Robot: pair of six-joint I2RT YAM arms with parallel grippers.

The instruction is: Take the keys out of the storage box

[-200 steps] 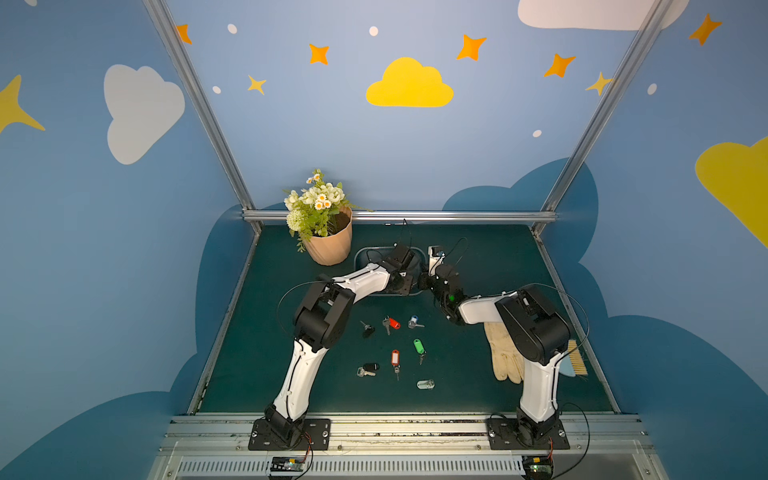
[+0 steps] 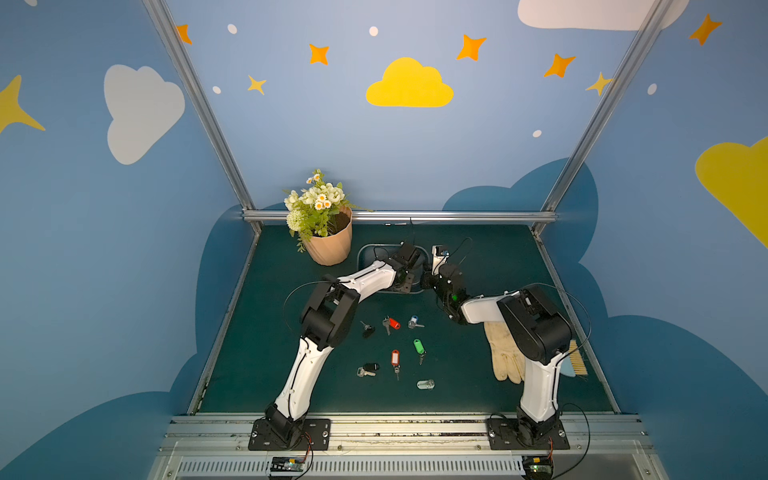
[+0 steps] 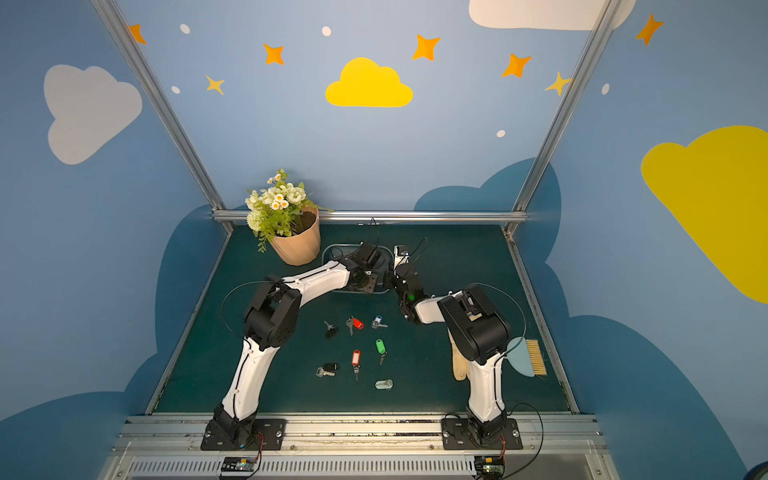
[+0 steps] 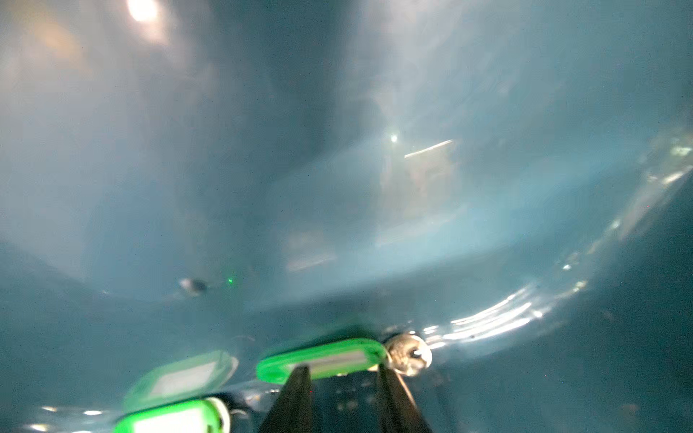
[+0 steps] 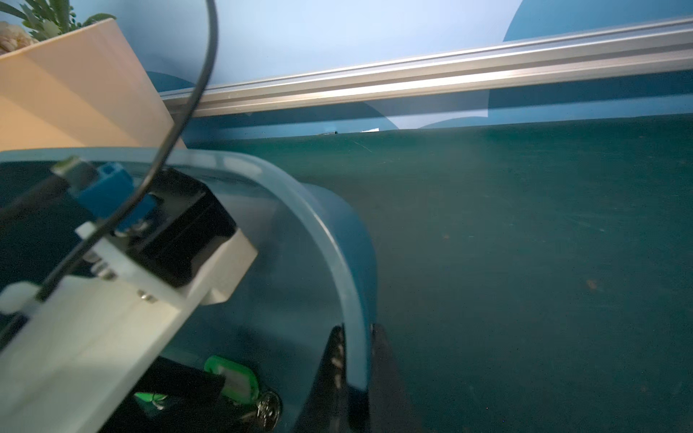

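The blue storage box stands at the back centre. Its right rim is between the fingers of my right gripper. My left gripper is down inside the box, its fingers apart at a green key tag with a metal key ring; whether it touches them is unclear. Another green tag lies to its left. On the mat in front of the box lie several keys, with red, green and black tags or heads.
A flower pot stands just left of the box. A glove and a brush lie under and beside the right arm. The back right of the mat is clear.
My left arm has moved slightly right and deeper toward the box's right end. The box and my right gripper have shifted slightly right.
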